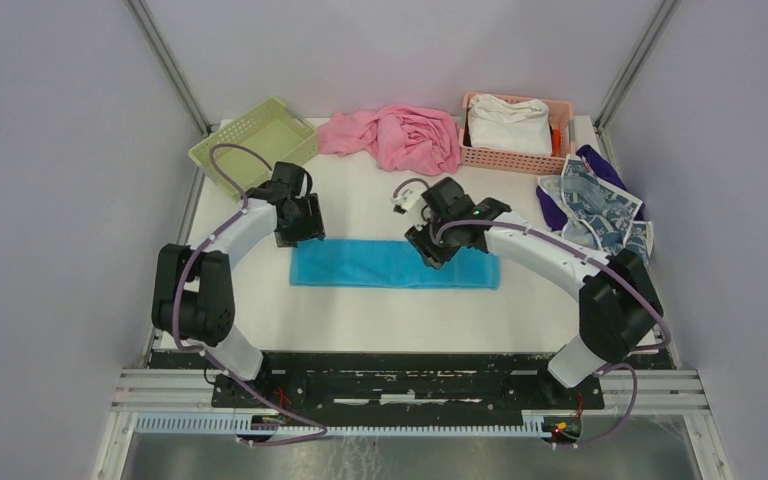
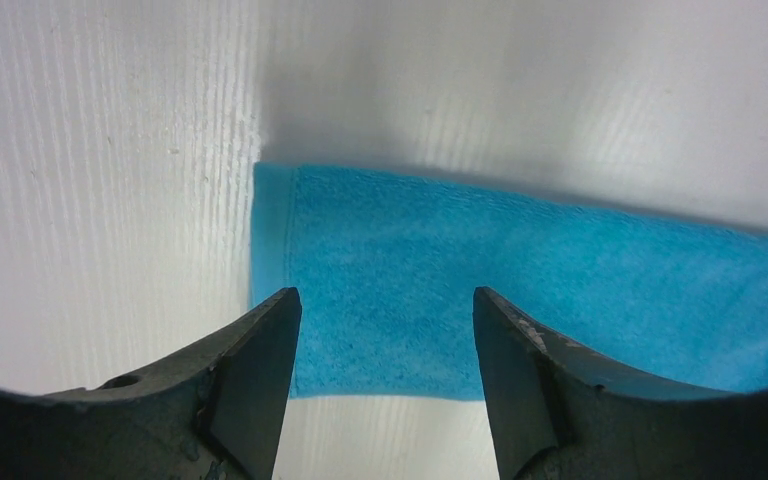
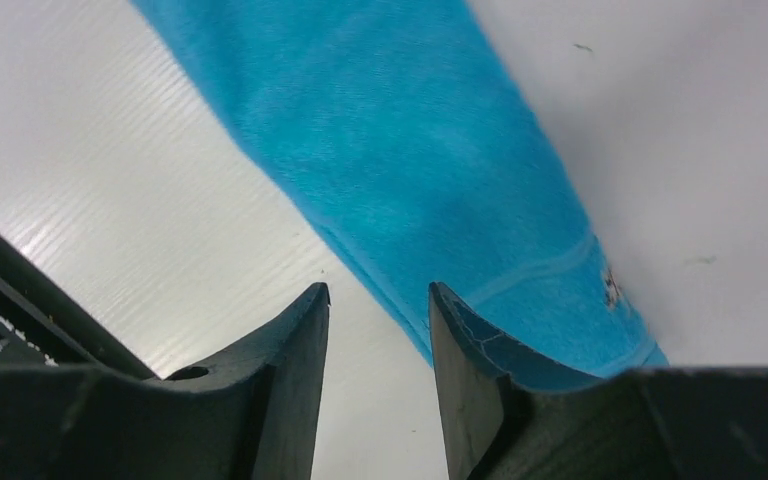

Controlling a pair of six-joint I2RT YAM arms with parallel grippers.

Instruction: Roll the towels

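A blue towel (image 1: 375, 264) lies flat on the white table as a long, narrow strip running left to right. My left gripper (image 1: 303, 242) is over its far left corner; in the left wrist view the towel (image 2: 390, 270) lies below the parted fingers (image 2: 260, 370), with nothing held. Over the right half of the strip is my right gripper (image 1: 430, 260). Its fingers (image 3: 295, 370) stand apart and empty in the right wrist view, above the towel's near edge. There the towel (image 3: 410, 170) shows a seam close to its right end.
A green basket (image 1: 305, 140) stands at the back left, beside a crumpled pink towel (image 1: 400, 135). At the back right, a pink basket (image 1: 510, 160) holds white cloth. Patterned and purple cloths (image 1: 600, 205) are heaped on the right. The table's front strip is clear.
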